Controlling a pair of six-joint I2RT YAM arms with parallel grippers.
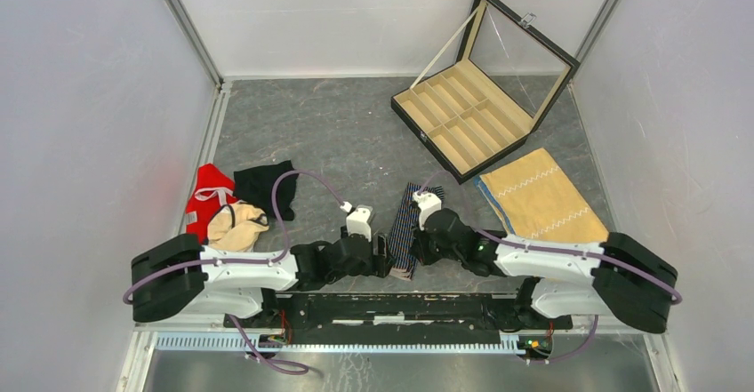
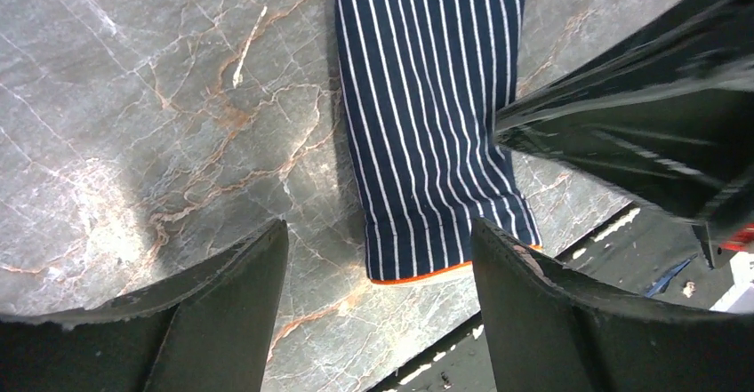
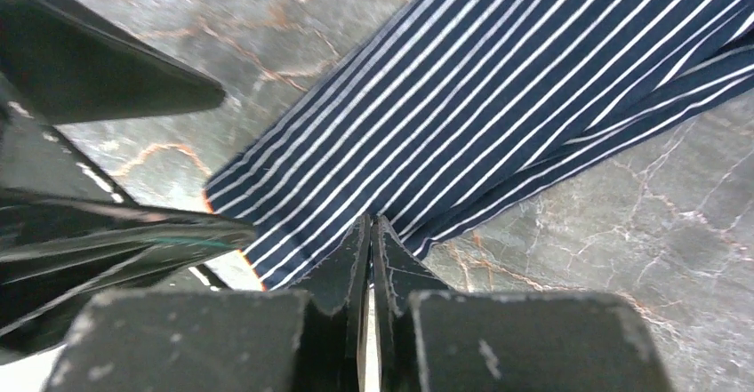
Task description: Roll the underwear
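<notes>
The navy, white-striped underwear (image 1: 403, 223) lies folded into a long strip between my arms, its orange-edged end (image 2: 422, 276) towards the front. My left gripper is open over that end, one finger (image 2: 516, 272) at the cloth and the other (image 2: 258, 272) over bare table. Seen in the right wrist view, the left fingers (image 3: 169, 85) stand apart around the front end. My right gripper is shut on the long right edge of the underwear, with only a thin bit of fabric at its tips; ripples in the cloth run from there.
An open compartment box (image 1: 462, 112) with its glass lid raised stands at the back right. A folded yellow cloth (image 1: 542, 196) lies right. Red (image 1: 207, 192), black (image 1: 267, 188) and beige (image 1: 236, 228) garments are piled left. The centre back of the table is free.
</notes>
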